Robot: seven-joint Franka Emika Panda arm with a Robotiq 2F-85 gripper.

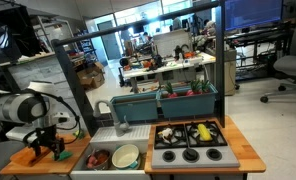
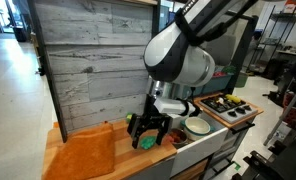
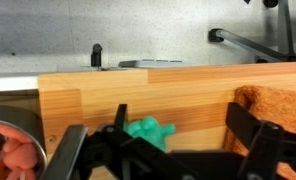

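Observation:
A small green object [image 3: 148, 130] lies on the wooden counter [image 3: 203, 95], and in the wrist view it shows between the fingers, nearer the left one. My gripper stands open over that spot, holding nothing. In exterior view 2 the green object [image 2: 146, 143] is just beside the dark fingertips. Part of it is hidden by the gripper in the wrist view, so its full shape cannot be told.
An orange towel [image 2: 80, 157] covers the counter on one side of the gripper. Toward the other side are a metal bowl of red items [image 1: 98, 159], a pale bowl [image 1: 125, 156] and a stove [image 1: 191, 143]. A wooden wall [image 2: 98, 70] rises behind.

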